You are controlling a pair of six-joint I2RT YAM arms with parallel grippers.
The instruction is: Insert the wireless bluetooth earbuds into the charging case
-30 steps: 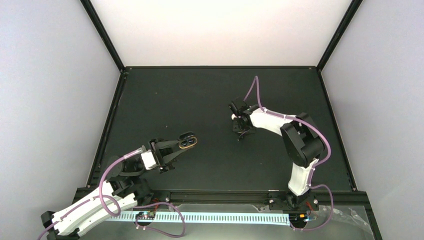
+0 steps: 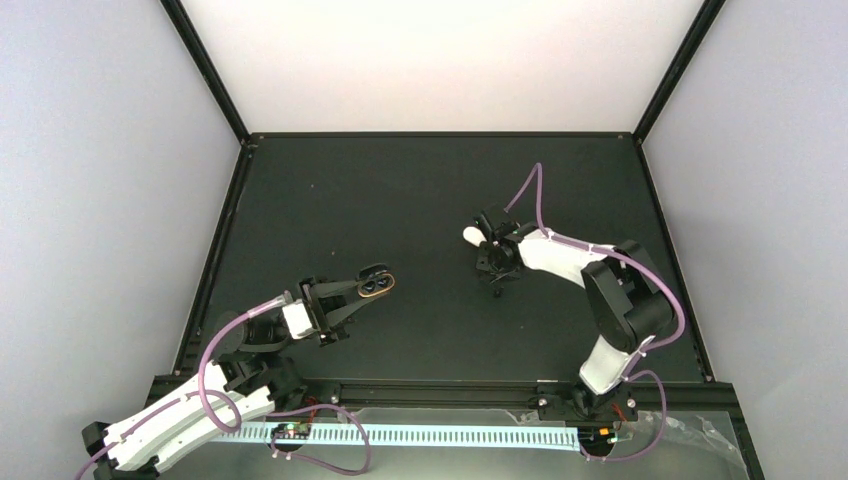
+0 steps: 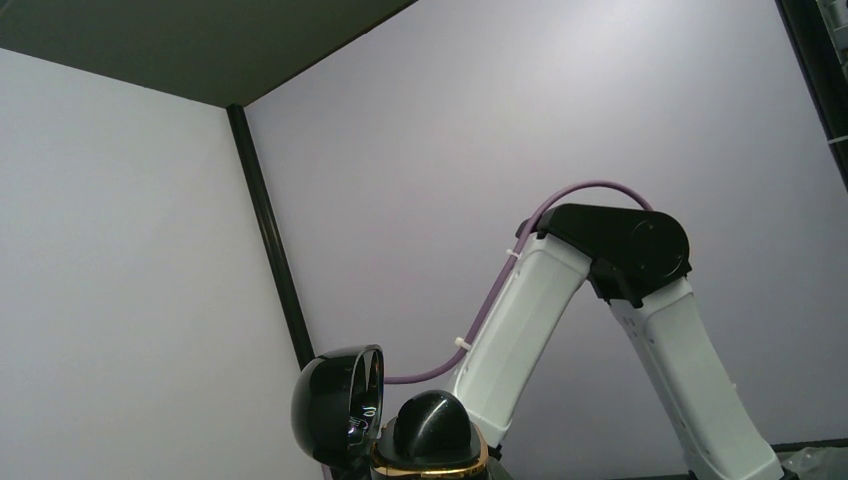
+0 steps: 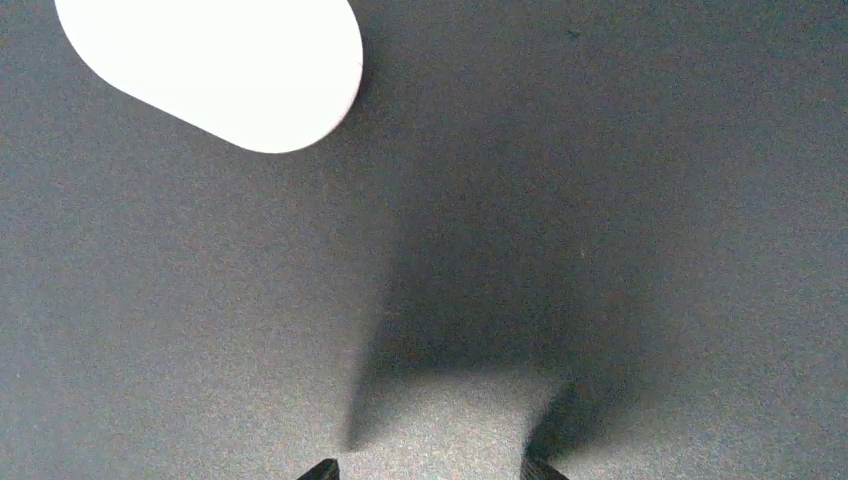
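Note:
The charging case is black with a gold rim, its lid standing open. My left gripper is shut on it, over the left middle of the mat. In the left wrist view the raised lid shows beside a glossy black dome above the gold rim; whether that dome is an earbud, I cannot tell. My right gripper is open over bare mat, its fingertips wide apart and empty. No loose earbud is recognisable.
A smooth white rounded object lies just beyond the right gripper; in the top view its end peeks out. Elsewhere the dark mat is clear between the walls.
My right arm has moved right and slightly toward the front, uncovering more of the white object. My left arm and the case have stayed still.

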